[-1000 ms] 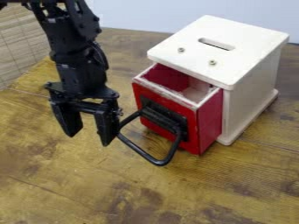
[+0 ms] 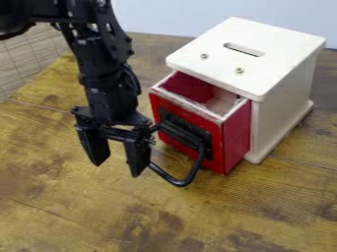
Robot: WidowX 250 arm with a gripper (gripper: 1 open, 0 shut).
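Note:
A white wooden box (image 2: 283, 108) with a slot and two screws on top stands at the upper right. Its red-fronted drawer (image 2: 231, 143) is pulled partly out, its inside visible from above. A black loop handle (image 2: 188, 177) juts from the drawer front toward the lower left. My black gripper (image 2: 116, 150) is left of the drawer, fingers pointing down and spread open, with nothing visible between them. Its right finger is close to the handle's left part; whether they touch I cannot tell.
The wooden table (image 2: 118, 217) is clear in the foreground and on the left. A woven mat (image 2: 27, 74) lies at the upper left, and a pale wall (image 2: 171, 15) runs behind the box.
My gripper has moved right and a little lower, closer to the handle. The box and drawer look unchanged.

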